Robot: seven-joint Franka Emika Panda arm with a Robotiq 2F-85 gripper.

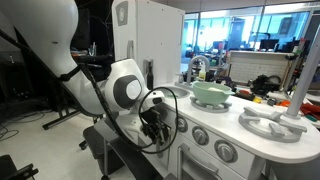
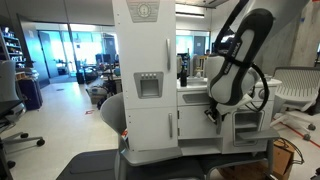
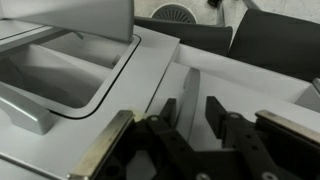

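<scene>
My gripper points down at the front of the white kitchen unit in the wrist view, its two dark fingers apart. Between them runs a narrow raised grey strip (image 3: 188, 92), which looks like a handle or panel edge; whether either finger touches it I cannot tell. From exterior view 1, the gripper (image 1: 153, 131) is low by the cabinet front, partly hidden by the white arm and its cable. Exterior view 2 has the gripper (image 2: 213, 112) in front of the cabinets below the counter (image 2: 192, 98).
A recessed grey basin (image 3: 55, 72) lies left in the wrist view. The white fridge (image 2: 150, 115) stands beside the cabinets. A green bowl (image 1: 211, 94) and a grey stove grate (image 1: 272, 123) sit on the counter. Dark low platforms (image 2: 90, 165) cover the floor in front.
</scene>
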